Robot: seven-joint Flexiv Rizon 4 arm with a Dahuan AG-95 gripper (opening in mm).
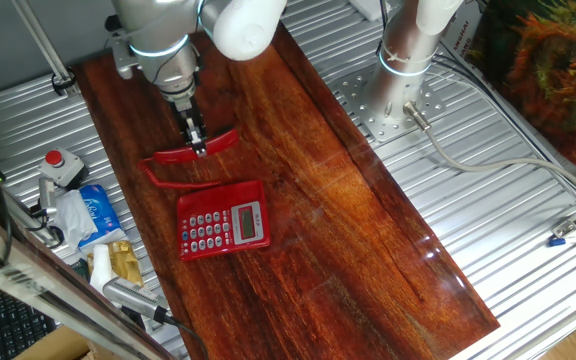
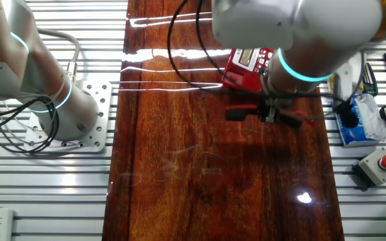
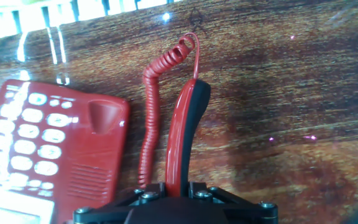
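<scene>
A red telephone base [image 1: 224, 219] with a keypad and small display lies on the wooden table. In exterior view 1 its red handset [image 1: 174, 156] is behind it, with my gripper [image 1: 199, 150] shut on the handset's middle. Seen from the wrist, the handset [image 3: 180, 137] stands on edge between the fingers, red on one side and black on the other. A coiled red cord [image 3: 152, 106] hangs beside it, running from the handset's end. In exterior view 2 the arm partly hides the phone base [image 2: 246, 70] and the gripper [image 2: 268, 114].
On the left of the table lie a blue tissue pack [image 1: 98, 215], a red stop button [image 1: 56, 160] and a white handheld tool [image 1: 128, 294]. The right side of the wooden table [image 1: 368, 270] is clear.
</scene>
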